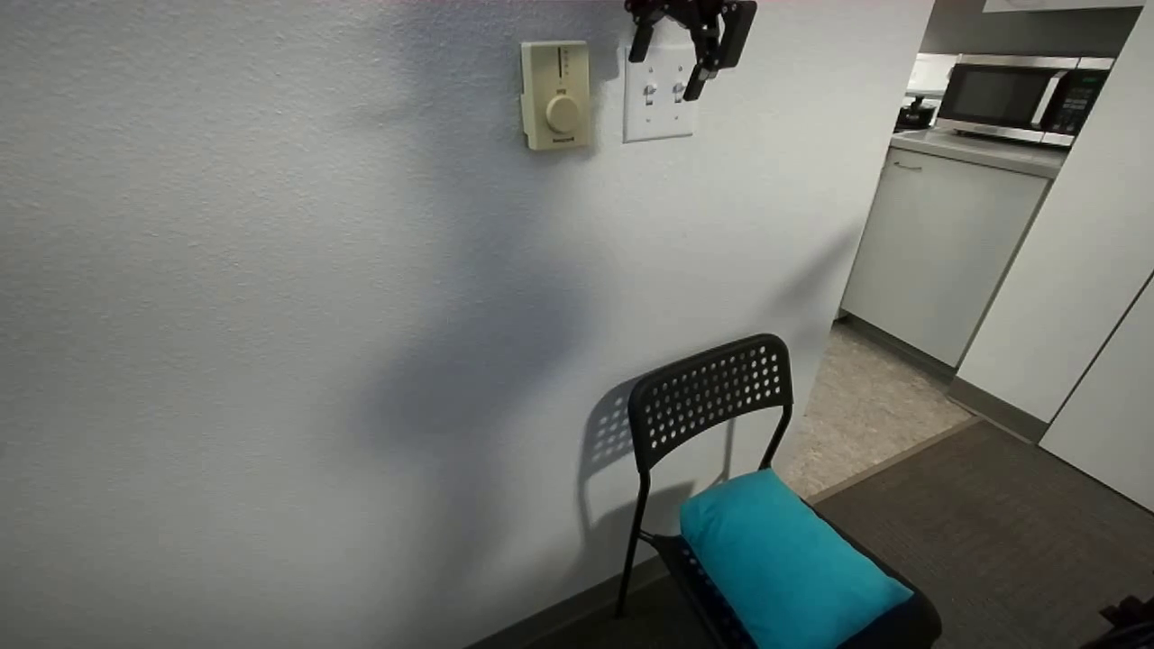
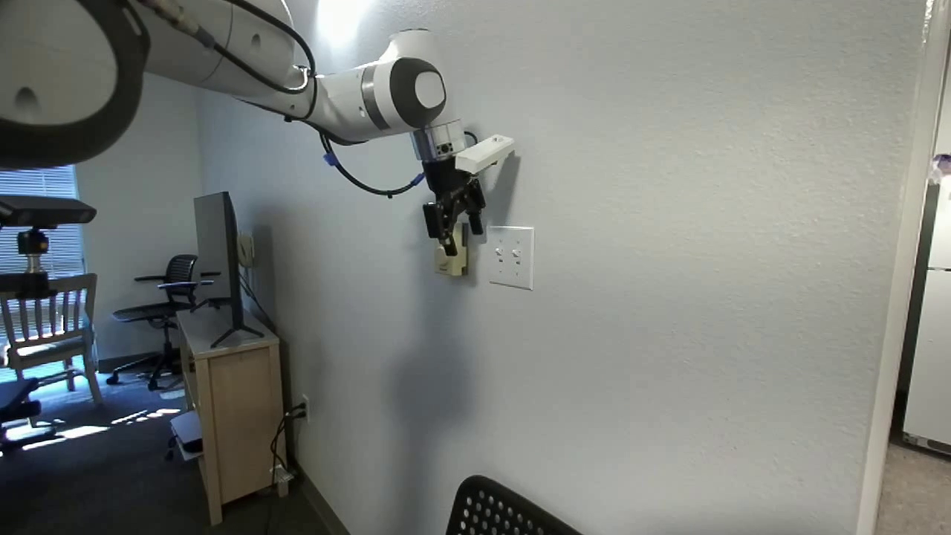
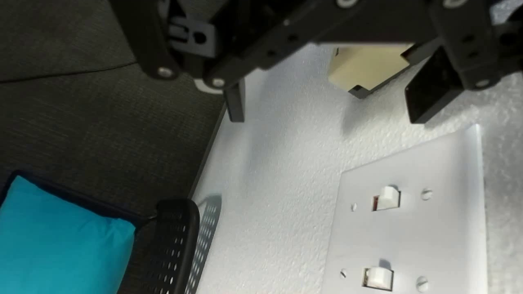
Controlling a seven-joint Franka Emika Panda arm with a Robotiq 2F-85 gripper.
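Observation:
My black gripper points downward near the wall, its fingers spread apart with nothing between them. In the wrist view one finger is on the left and the other on the right, with a wide gap. A white double light-switch plate fills the lower right there, with an upper toggle and a lower toggle. In exterior view 1 the gripper overlaps the plate's upper part. A beige thermostat is mounted left of the plate; the gripper partly hides it in exterior view 2.
Below the switches, a black chair with a teal cushion stands against the wall. A cabinet bearing a monitor is farther left. Bare wall lies right of the plate.

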